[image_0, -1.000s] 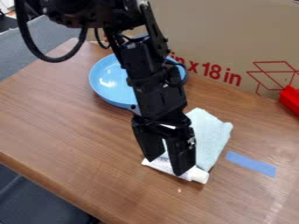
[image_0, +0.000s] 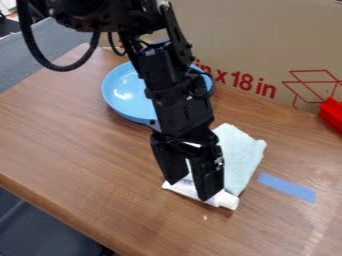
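Observation:
My black arm reaches down from the top of the camera view to the gripper (image_0: 190, 178), which stands open low over a folded pale cloth (image_0: 241, 150) on the wooden table (image_0: 80, 150). A white item (image_0: 221, 198), perhaps a folded part of the cloth or a tube, lies at the gripper's fingertips. Whether anything sits between the fingers is hard to see. A blue plate (image_0: 123, 95) lies behind the arm, partly hidden by it.
A cardboard box (image_0: 267, 50) stands along the back. A red object (image_0: 331, 112) is at the right edge. A strip of blue tape (image_0: 286, 187) is on the table at the right. The left part of the table is clear.

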